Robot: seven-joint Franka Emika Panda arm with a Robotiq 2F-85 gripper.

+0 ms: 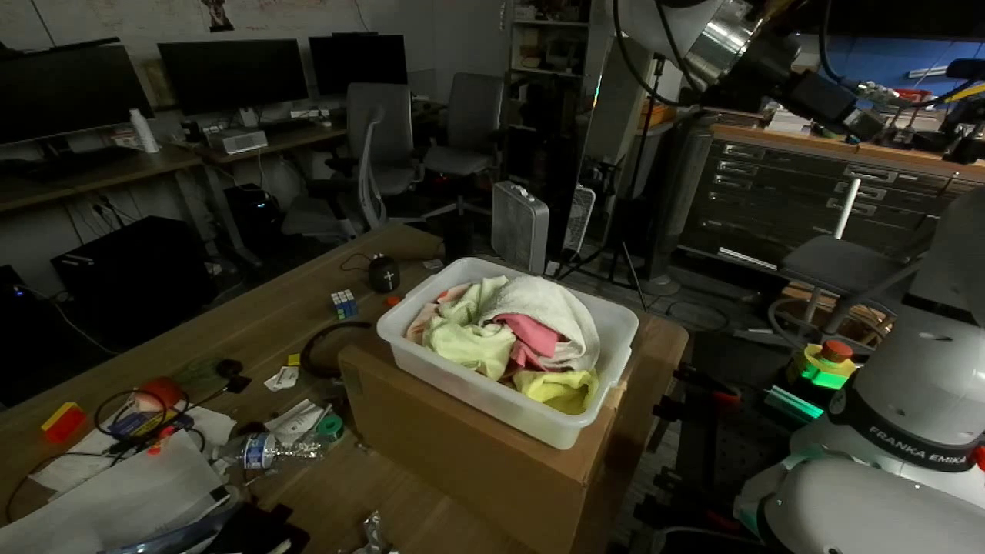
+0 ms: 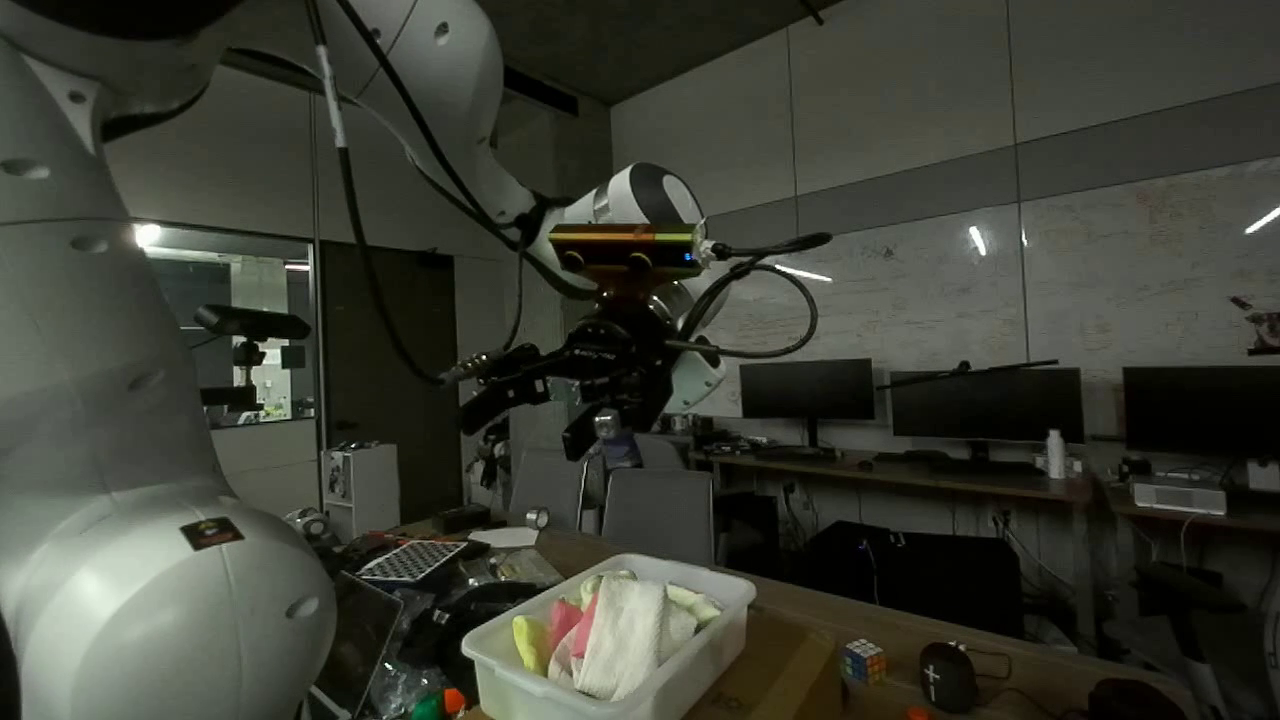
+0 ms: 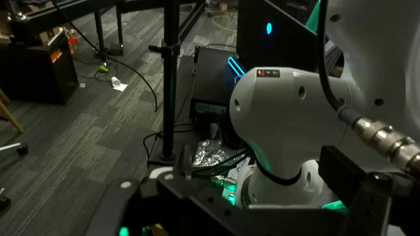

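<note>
A white plastic bin holds a heap of cloths: a white towel, a pale green cloth, a pink cloth and a yellow cloth. High above the bin in exterior view 2, my gripper is tilted toward the arm's own base. Its two fingers stand well apart in the wrist view, where the gripper is open and the robot base, floor, a black post, a dark equipment box, cables and foil show behind the gap. Only part of the gripper can be seen at the upper right of exterior view 1.
The bin rests on a cardboard box on the wooden table. A Rubik's cube and a dark speaker are behind it; a plastic bottle and clutter cover the table's left. In the wrist view, a black post rises beside the arm.
</note>
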